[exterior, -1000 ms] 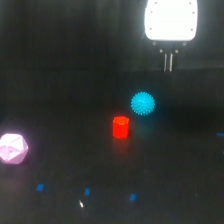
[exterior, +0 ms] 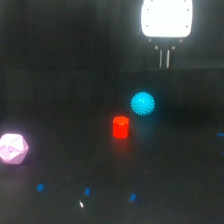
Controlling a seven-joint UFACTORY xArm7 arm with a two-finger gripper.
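My gripper hangs from a white hand at the top of the view, right of centre. It is open by a narrow gap, its two thin fingers apart with dark background between them. Below and slightly left of the fingertips is a spiky blue ball, clear of them. A small red block, rounded or many-sided, stands further down and left, close to the ball but apart from it. At the left edge lies a pink faceted ball.
Small flat blue marks dot the dark surface near the front, with another blue mark at the right edge. A tiny whitish mark lies among the front ones. Wide bare areas surround the objects.
The hand has shifted slightly left and a little up. The gap between its fingers looks slightly wider. The ball, block and pink object have stayed in place.
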